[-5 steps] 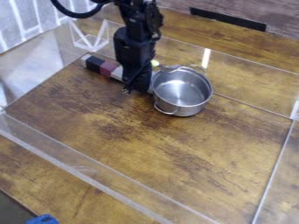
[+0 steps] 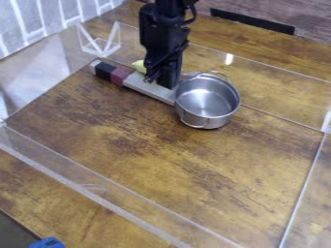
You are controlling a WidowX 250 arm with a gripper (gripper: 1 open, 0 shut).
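Observation:
My black gripper hangs at the top centre, just up and to the left of a steel pot with wire handles, which sits on the wooden table. Its fingertips look shut, with nothing visible between them. Beneath it lies a long light bar with dark and red sections at its left end, reaching to the pot. A small yellow-green object is partly hidden behind the gripper.
Clear plastic borders run along the left, right and back of the table. A clear plastic stand is at the back left, a small pale piece behind the pot, a blue object at the front left corner. The front area is otherwise clear.
The gripper has risen and moved back from beside the pot's left side, uncovering more of the light bar. The pot has shifted a little to the right.

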